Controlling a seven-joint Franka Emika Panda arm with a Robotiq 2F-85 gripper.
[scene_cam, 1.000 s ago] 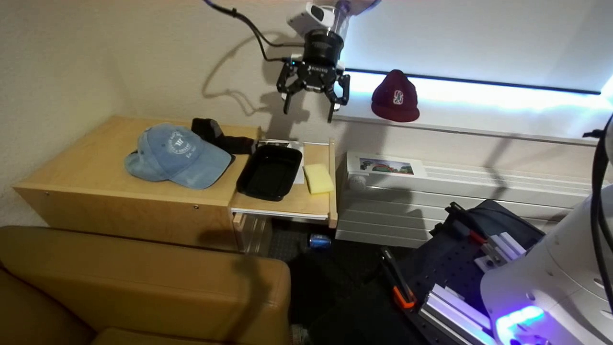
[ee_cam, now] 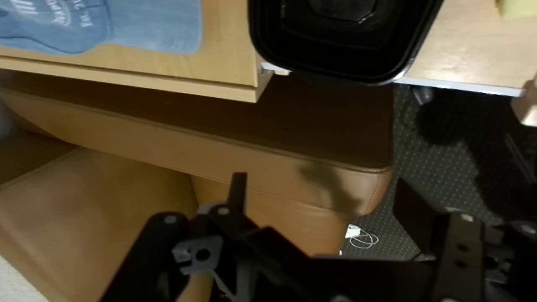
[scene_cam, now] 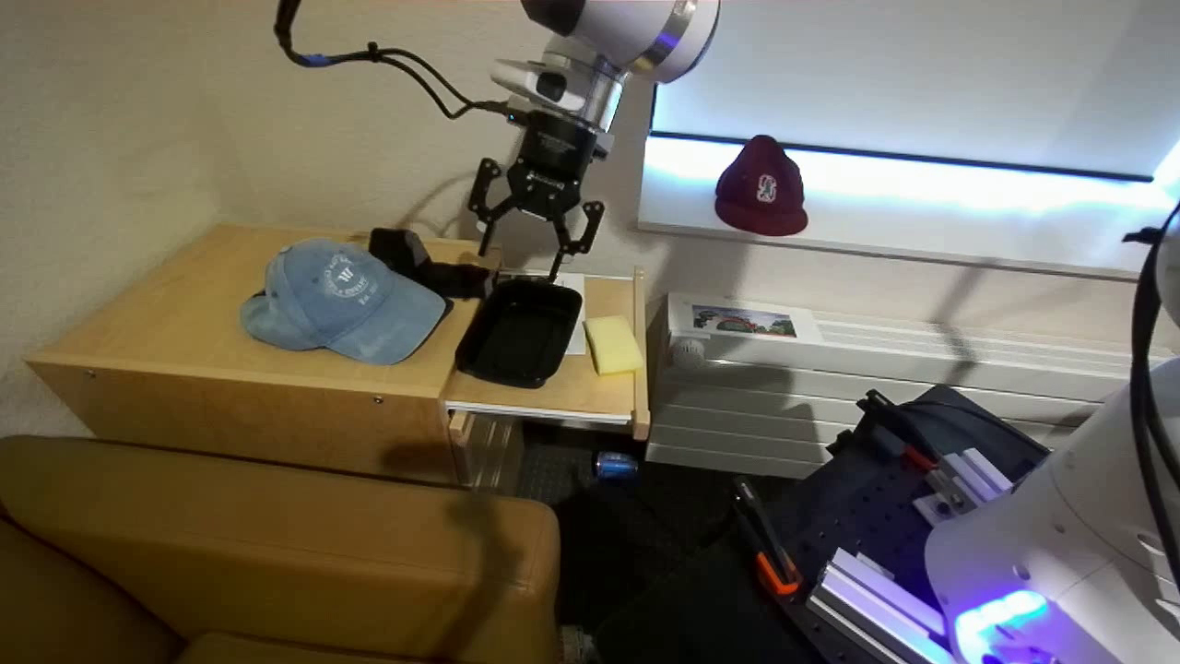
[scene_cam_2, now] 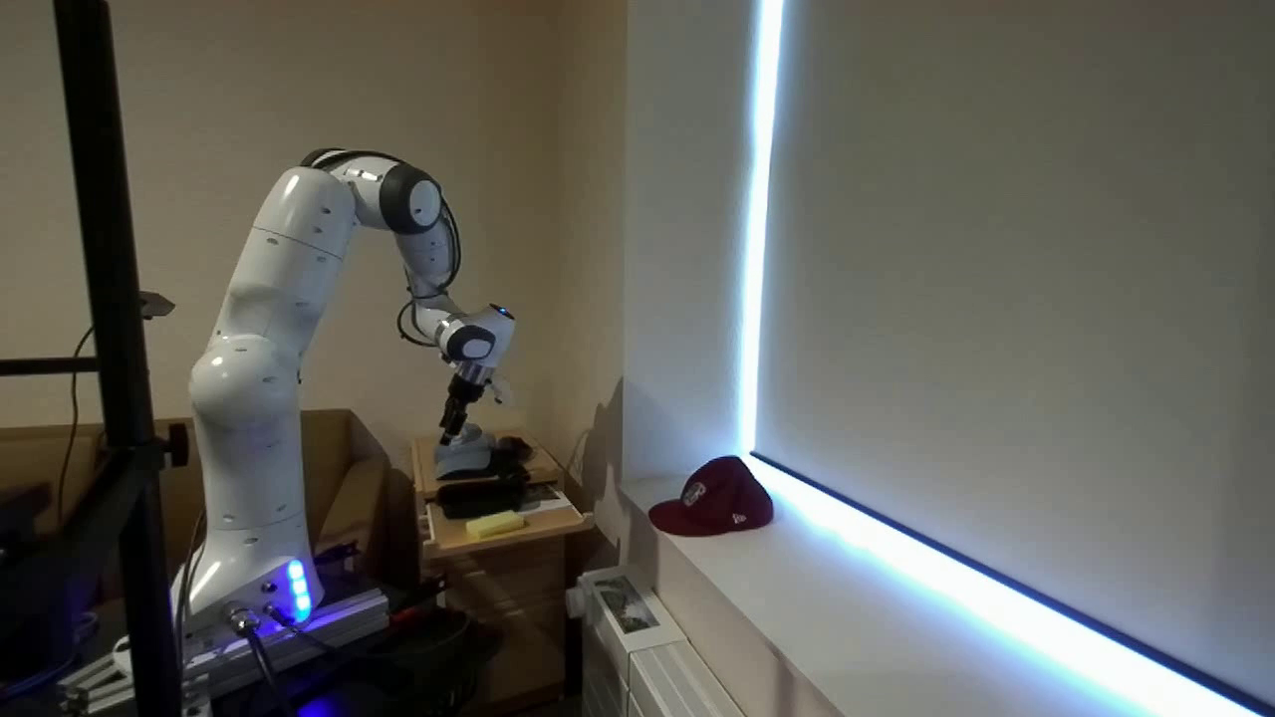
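My gripper hangs open above the cabinet, its fingers wide apart with nothing between them. In exterior view 1 it appears over the back end of a black tray, which rests on the pulled-out shelf. Left of the tray a light blue cap lies on the cabinet top. A dark item, perhaps a sock, sits behind the cap's brim. Right of the tray is a yellow sponge. The wrist view shows the tray and part of the blue cap beyond the open fingers.
A maroon cap stands on the window sill, and a radiator runs below it. The tan sofa is in front of the cabinet. On the floor lies a blue can. Left of the blue cap the cabinet top is bare.
In exterior view 1 my gripper has moved left and down, toward the tray and blue cap. It stays open. The objects have not moved.
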